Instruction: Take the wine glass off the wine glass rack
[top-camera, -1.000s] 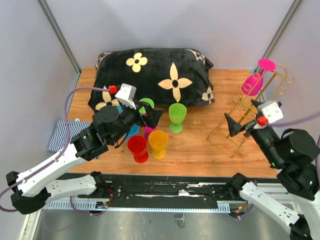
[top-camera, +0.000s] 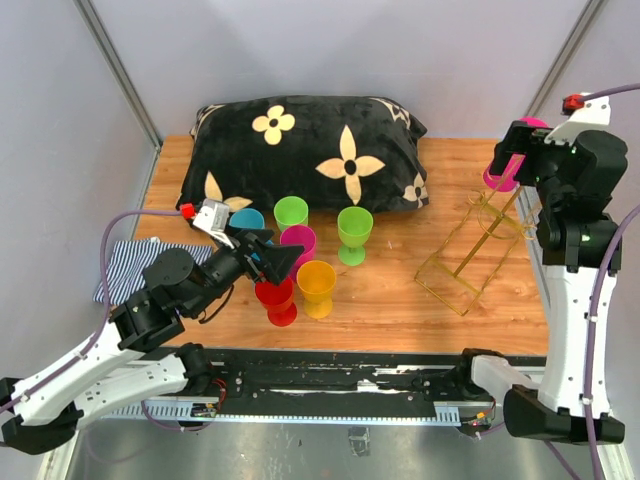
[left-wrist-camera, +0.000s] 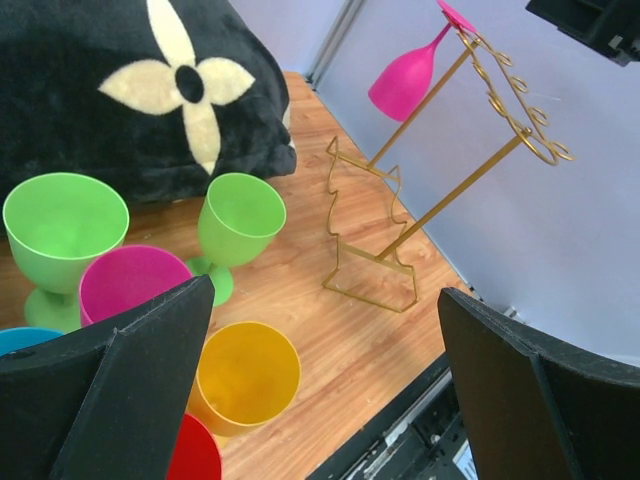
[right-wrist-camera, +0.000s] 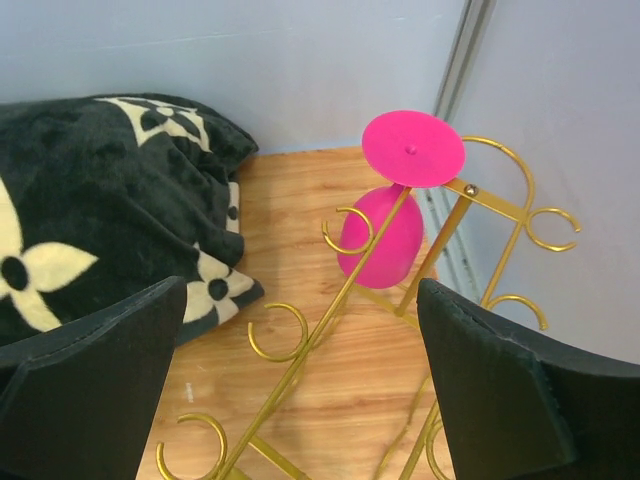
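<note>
A pink wine glass (right-wrist-camera: 380, 239) hangs upside down by its base at the back end of a gold wire rack (left-wrist-camera: 467, 185) on the right of the table. My right gripper (top-camera: 515, 150) is raised over the rack, open and empty, with the glass's round pink base ahead between its fingers in the right wrist view. My left gripper (top-camera: 270, 255) hangs open and empty over the group of cups on the table.
Several coloured goblets, including a yellow one (top-camera: 318, 285) and a green one (top-camera: 355, 231), stand mid-table. A black flowered cushion (top-camera: 260, 160) lies at the back. A striped cloth (top-camera: 120, 275) is at the left.
My right gripper has risen and moved toward the back, over the rack and the pink glass. The left gripper has shifted slightly left and toward the front.
</note>
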